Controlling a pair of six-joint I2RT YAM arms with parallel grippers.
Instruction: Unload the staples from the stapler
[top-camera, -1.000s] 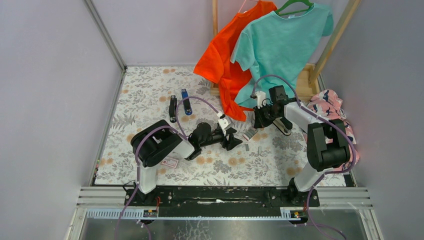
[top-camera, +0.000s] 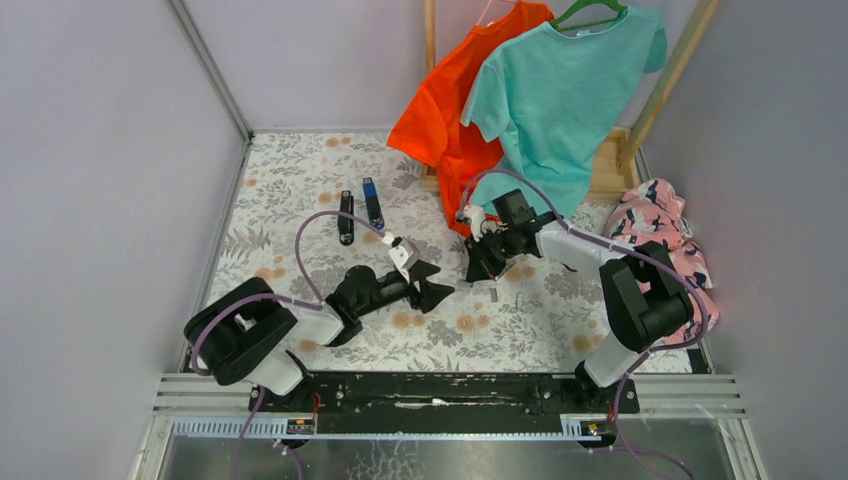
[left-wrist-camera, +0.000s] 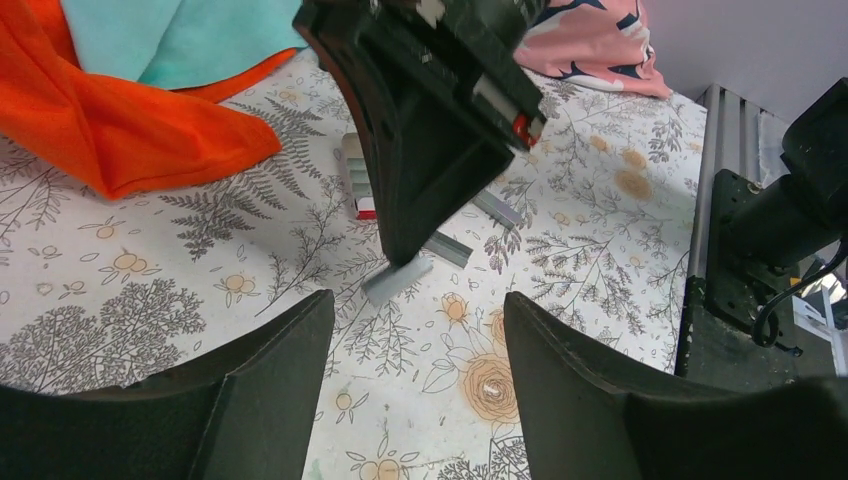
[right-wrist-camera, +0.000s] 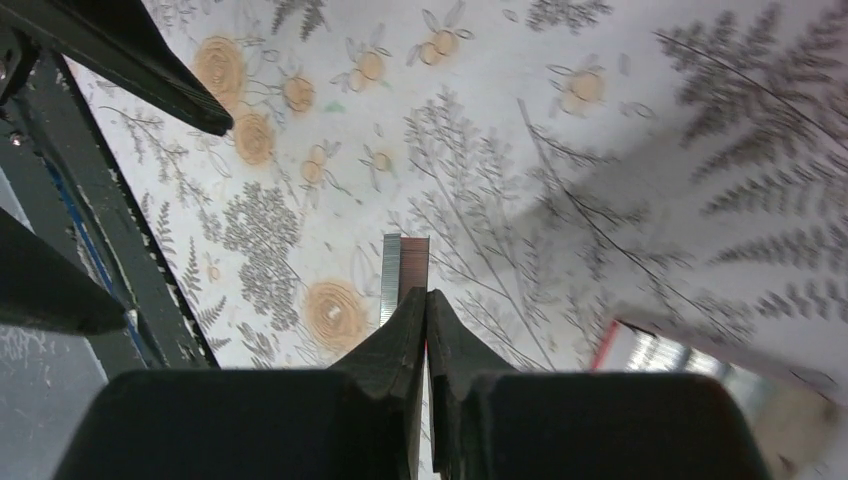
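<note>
My right gripper (top-camera: 480, 265) is low over the table, its fingertips closed together in the right wrist view; whether anything thin is between them is hard to tell. Short staple strips (left-wrist-camera: 395, 280) lie on the table beneath and beside it, with another grey strip (right-wrist-camera: 390, 280) just beyond its tips. A box of staples (right-wrist-camera: 655, 355) lies to their side, partly hidden. My left gripper (top-camera: 435, 290) hangs left of the right one, open, with empty space between its fingers in the left wrist view. Two staplers (top-camera: 346, 217) lie back left.
Orange shirt (top-camera: 440, 130) and teal shirt (top-camera: 550, 100) hang at the back, hems on the table. Pink patterned cloth (top-camera: 690, 250) lies at the right.
My left arm has pulled back to the left. My right gripper has moved left and toward the front, over the staple strips, covering the staple box in the top view.
</note>
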